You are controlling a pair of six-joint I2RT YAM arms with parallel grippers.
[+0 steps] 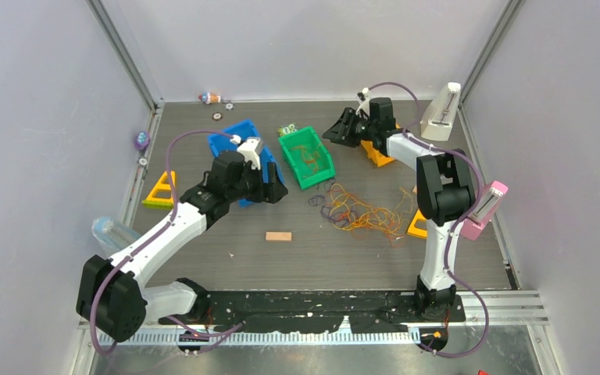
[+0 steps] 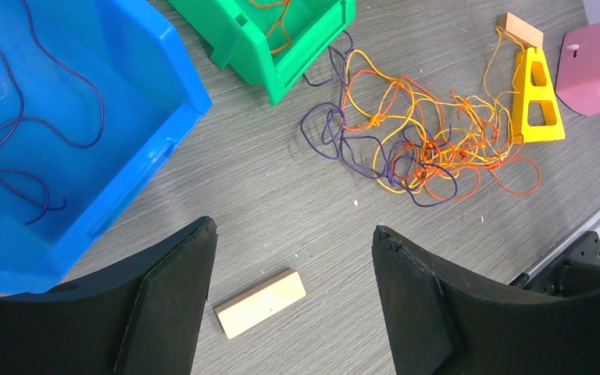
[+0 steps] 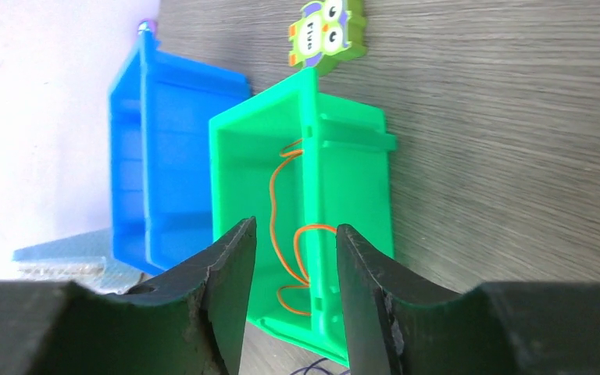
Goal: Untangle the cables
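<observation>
A tangle of yellow, orange and purple cables lies on the table right of the green bin, which holds orange cable. Purple cable lies inside the blue bin. My left gripper is open above the table beside the blue bin, with nothing between its fingers. My right gripper hangs above and to the right of the green bin in the top view, its fingers apart and apparently empty.
A wooden block, yellow pieces, an orange bin under the right arm, a pink metronome and an owl toy surround them. The front-middle table is fairly clear.
</observation>
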